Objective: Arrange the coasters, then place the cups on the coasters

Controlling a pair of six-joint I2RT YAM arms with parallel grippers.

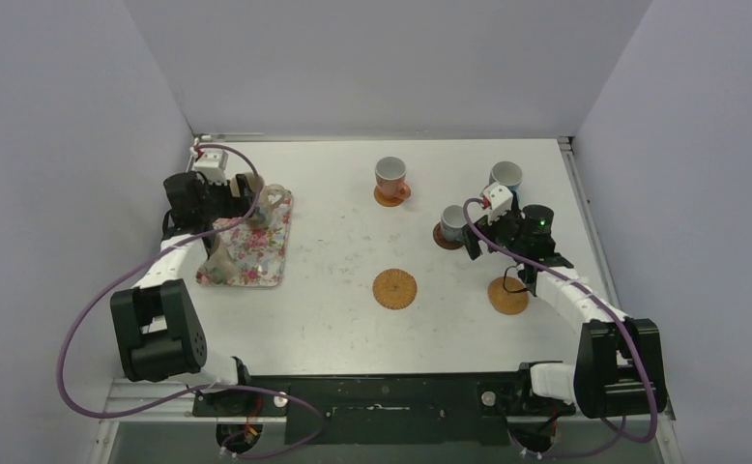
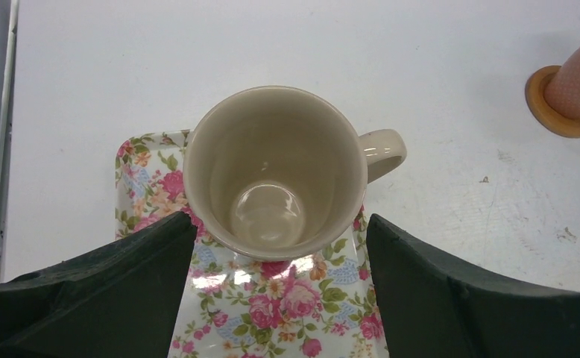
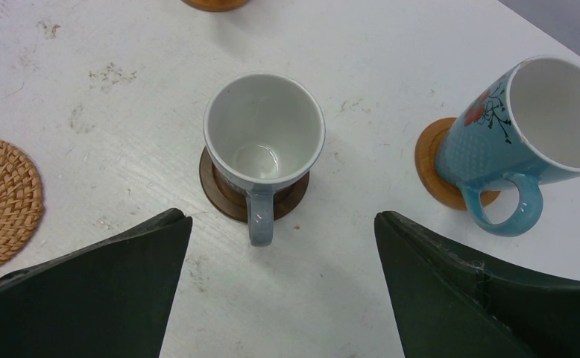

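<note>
A beige cup point(image 2: 276, 160) stands out large between the fingers of my left gripper, its handle pointing right. One finger lies close along each side of the cup, which stands on the floral tray point(image 2: 279, 321); its base is hidden. In the top view the arm partly covers this cup point(image 1: 274, 196). The grey cup point(image 3: 261, 134) rests on a dark coaster point(image 3: 227, 195), below and ahead of my right gripper, whose fingers are open and empty. A bare woven coaster point(image 1: 394, 289) lies mid-table.
A pink cup point(image 1: 390, 174) sits on a coaster at the back. The blue cup point(image 3: 488, 142) has its own coaster on the right. Another bare coaster point(image 1: 508, 296) lies near the right arm. Another beige item point(image 1: 219, 263) is on the tray. Left of centre, the table is clear.
</note>
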